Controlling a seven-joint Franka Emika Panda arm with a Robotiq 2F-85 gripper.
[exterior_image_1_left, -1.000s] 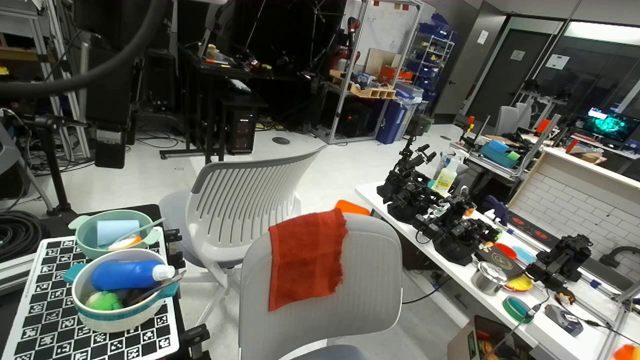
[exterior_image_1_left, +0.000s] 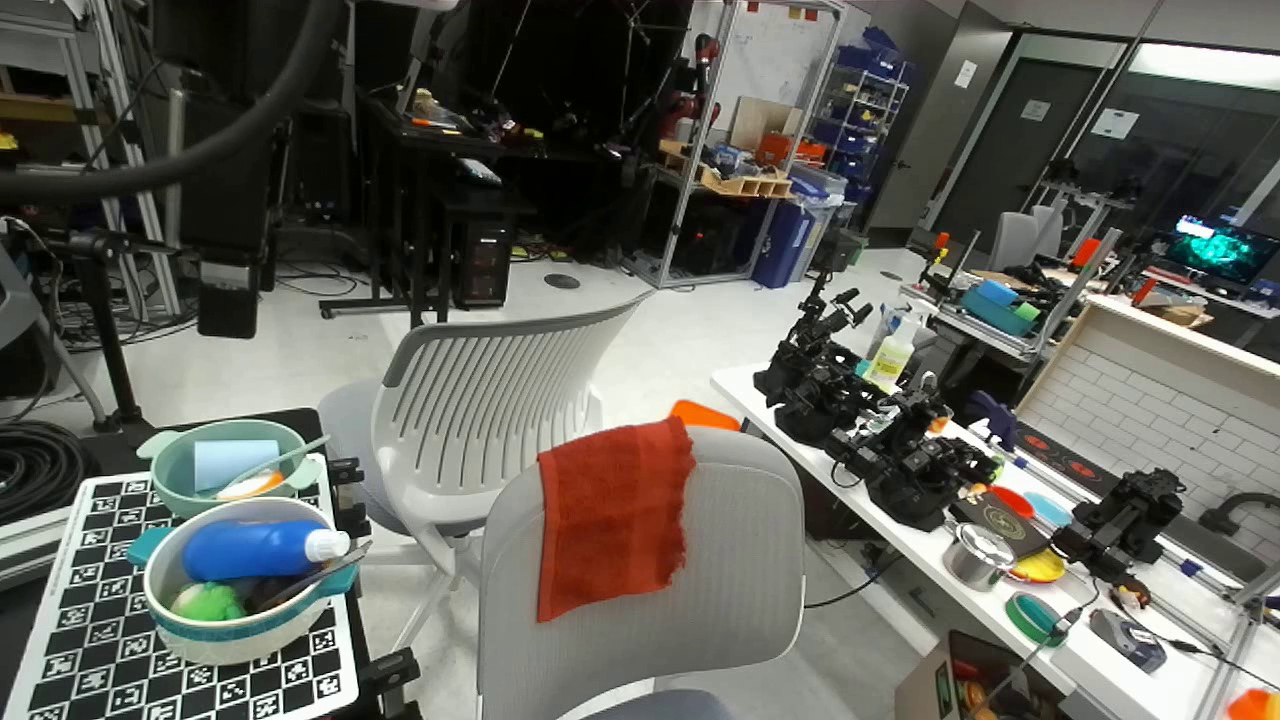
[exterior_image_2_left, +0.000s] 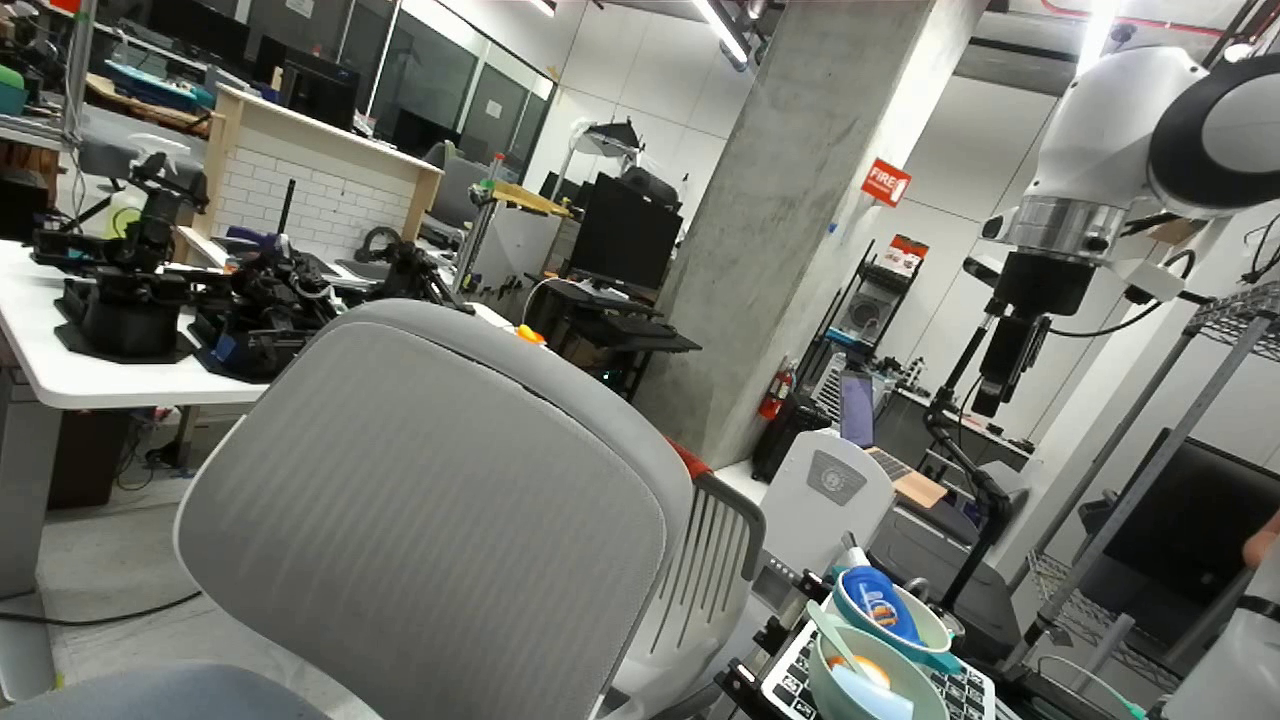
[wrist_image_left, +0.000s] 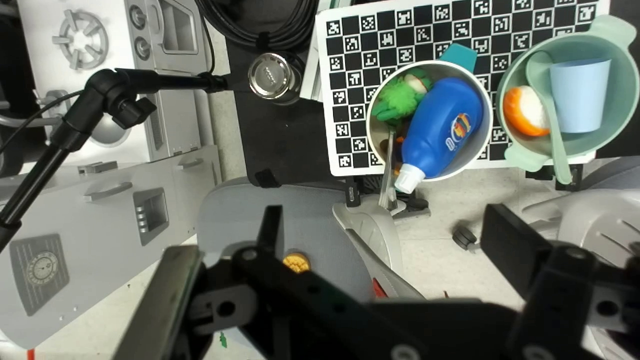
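Observation:
With its fingers wide apart, my gripper is open and empty in the wrist view, high over the chairs and the board's edge. A white pot (wrist_image_left: 484, 141) with teal handles stands on the checkered board and holds a blue bottle (wrist_image_left: 444, 123), a green fuzzy toy (wrist_image_left: 399, 99) and a metal utensil (wrist_image_left: 388, 171). Beside it, a pale green pot (wrist_image_left: 624, 114) contains a light blue cup (wrist_image_left: 579, 96), an orange-and-white round item (wrist_image_left: 525, 111) and a green spoon (wrist_image_left: 555, 120). In exterior view 2 the gripper (exterior_image_2_left: 990, 402) hangs well above both pots.
The checkered board (wrist_image_left: 354, 78) has bare room left of the white pot. A metal canister (wrist_image_left: 270, 76) and coiled cable (wrist_image_left: 264, 24) lie beyond its edge. Grey chairs (exterior_image_1_left: 516, 384) border the board, one draped with a red towel (exterior_image_1_left: 612, 516). A black stand arm (wrist_image_left: 108, 96) reaches in from the left.
In exterior view 1 the gripper has shifted slightly to the right. The pots and their contents look unmoved.

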